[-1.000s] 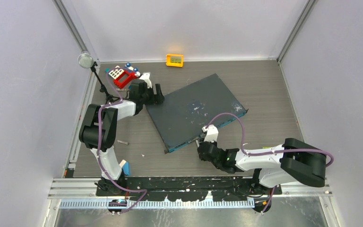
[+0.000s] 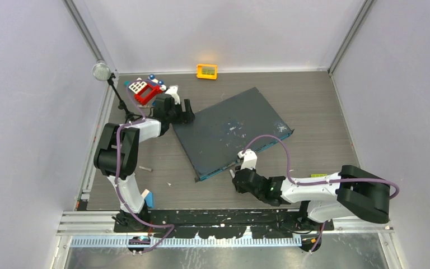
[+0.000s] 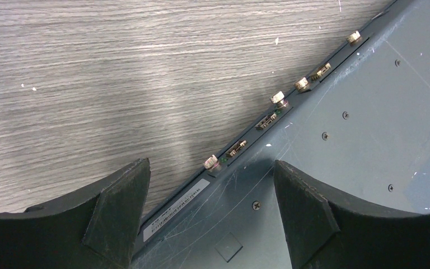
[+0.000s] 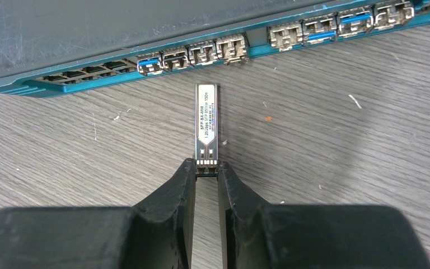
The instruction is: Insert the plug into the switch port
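The dark flat switch [image 2: 229, 129] lies tilted on the table; its front port row [image 4: 190, 55] with metal cages runs across the top of the right wrist view. My right gripper is shut on the plug [image 4: 206, 117], a slim SFP module pointing toward that row, its far end just below the ports, apart from them in that view. My left gripper is open over the switch's far-left edge, with that edge between and below its fingers and nothing visibly held.
A red toy [image 2: 148, 93] and a lamp stand [image 2: 121, 103] crowd the back left. A yellow box [image 2: 207, 72] stands at the back. A small stick [image 2: 145, 168] lies left of the switch. The table's right side is mostly clear.
My right gripper has shifted very slightly toward the left and front, away from the switch's edge. The left arm shows no visible movement.
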